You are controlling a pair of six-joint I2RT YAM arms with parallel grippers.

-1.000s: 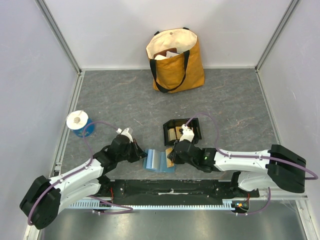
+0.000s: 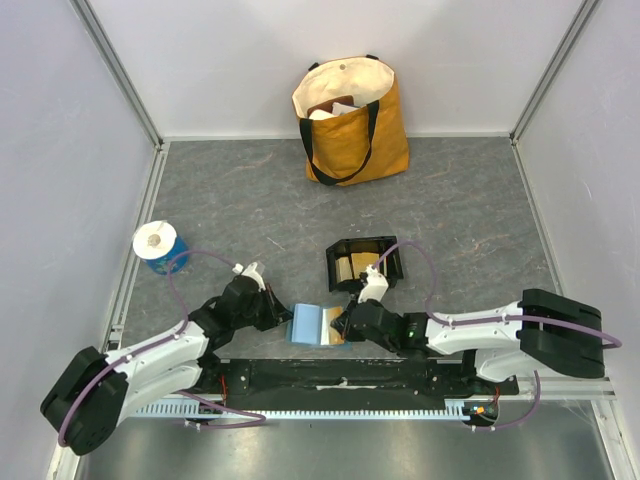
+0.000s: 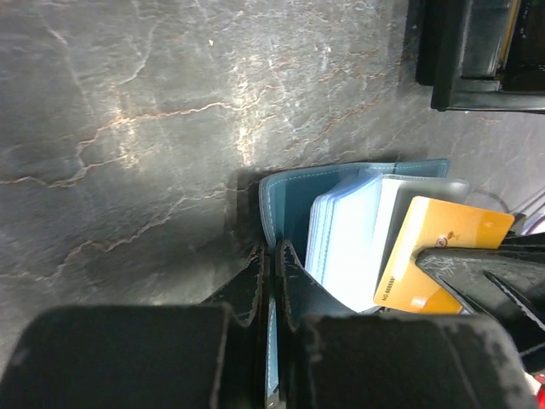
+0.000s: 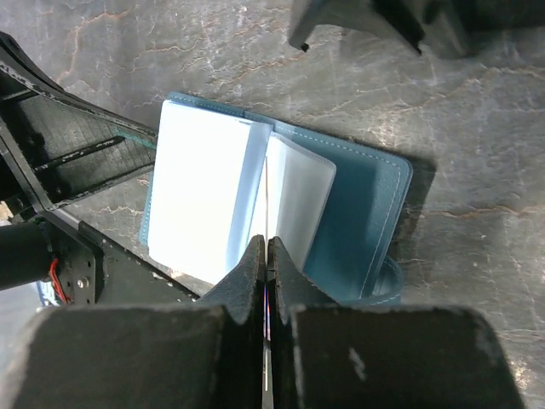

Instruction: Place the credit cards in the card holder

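The blue card holder [image 2: 307, 323] lies unfolded on the table, with pale pages and clear sleeves showing. My left gripper is shut on the holder's blue edge [image 3: 269, 213]. An orange card [image 3: 443, 239] is pinched in my right gripper [image 2: 345, 325] and stands over the clear sleeve [image 3: 409, 196]. From the right wrist view the card [image 4: 266, 200] appears only as a thin edge-on line above a clear sleeve [image 4: 298, 192]. Whether its lower edge is inside the sleeve I cannot tell.
Behind the right gripper a black tray [image 2: 331, 270] holds more cards. A blue-and-white roll [image 2: 160, 245] is at the left, and a mustard bag [image 2: 355, 140] rests against the back wall. The grey table is clear between them.
My right gripper has carried the card toward the front. The holder's pages have shifted. The left gripper stays nearly still at the holder's left edge.
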